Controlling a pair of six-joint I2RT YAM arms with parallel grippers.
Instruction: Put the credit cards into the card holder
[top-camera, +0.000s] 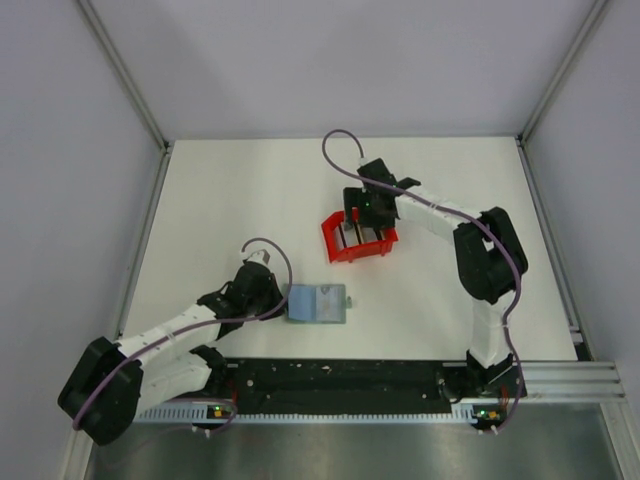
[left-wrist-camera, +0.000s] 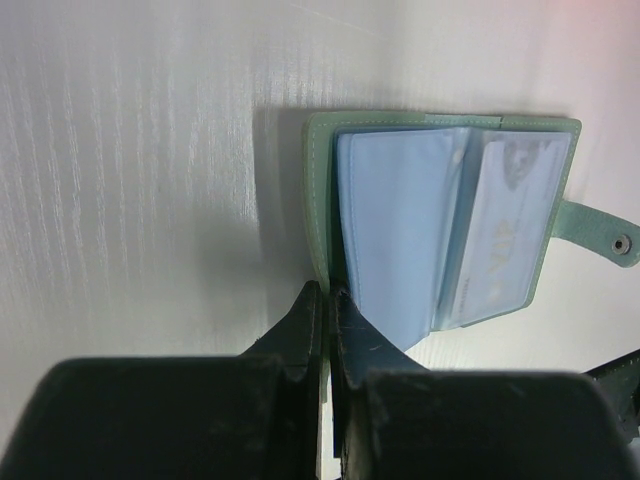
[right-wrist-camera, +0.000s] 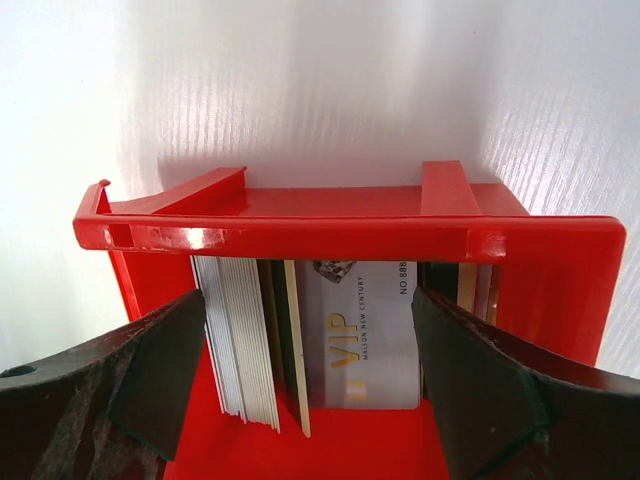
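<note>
The card holder (top-camera: 330, 303) lies open at the front middle of the table. In the left wrist view its green cover (left-wrist-camera: 317, 200) frames a light-blue sleeve (left-wrist-camera: 395, 220) and a pocket holding a VIP card (left-wrist-camera: 505, 220). My left gripper is shut on the cover's thin left edge. At the red box (top-camera: 358, 254), my right gripper reaches in with its dark fingers (right-wrist-camera: 150, 370) apart. A grey VIP card (right-wrist-camera: 345, 370) shows between them, and the left finger overlaps a stack of white cards (right-wrist-camera: 240, 340).
The box's raised red rim (right-wrist-camera: 300, 237) crosses just beyond the right fingertips. Dark and tan card edges (right-wrist-camera: 292, 350) stand either side of the VIP card. White table (top-camera: 230, 190) is clear around the box and the holder.
</note>
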